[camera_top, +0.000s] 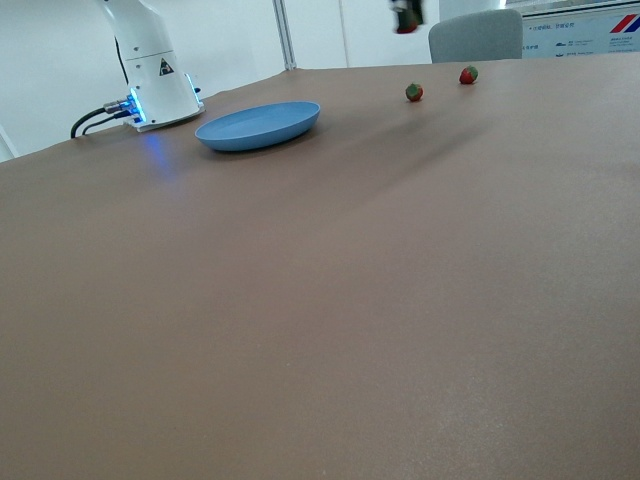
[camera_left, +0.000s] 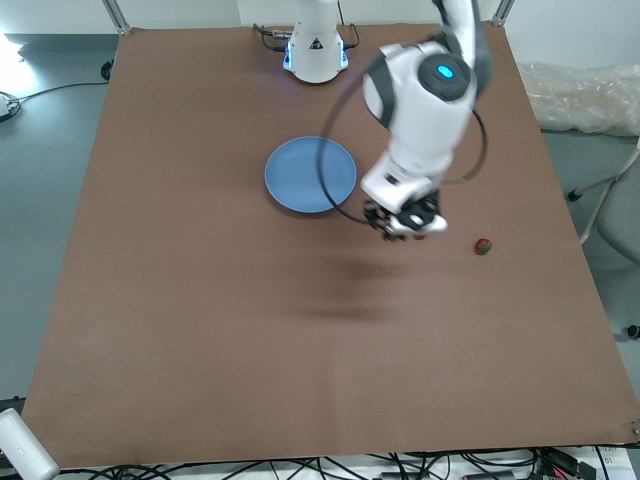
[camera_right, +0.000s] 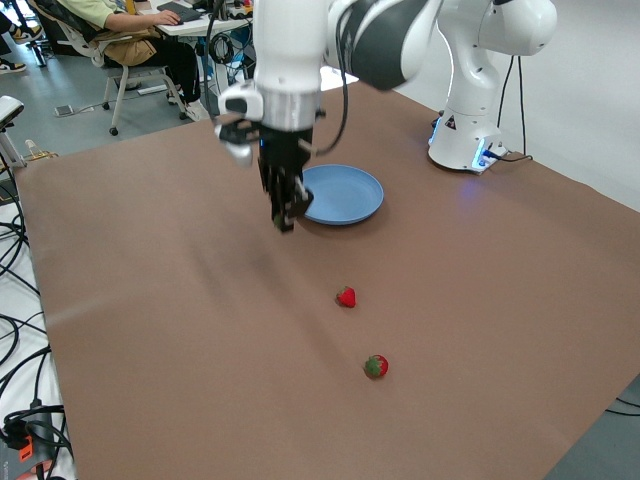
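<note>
My gripper (camera_right: 286, 215) hangs above the table near the blue plate (camera_left: 309, 175); in the left view it (camera_left: 405, 225) is right of and slightly below the plate. In the top view only its dark tip (camera_top: 406, 22) shows high up, with a blurred red bit at it; whether it grips something is unclear. One strawberry (camera_right: 346, 298) and another (camera_right: 376, 367) lie on the brown table apart from the plate (camera_top: 257, 127); in the left view one (camera_left: 483, 246) shows right of my gripper.
My own white arm base (camera_left: 316, 55) stands at the back behind the plate. The front and left of the table (camera_left: 250, 340) are clear. Cables run along the table's outer edge.
</note>
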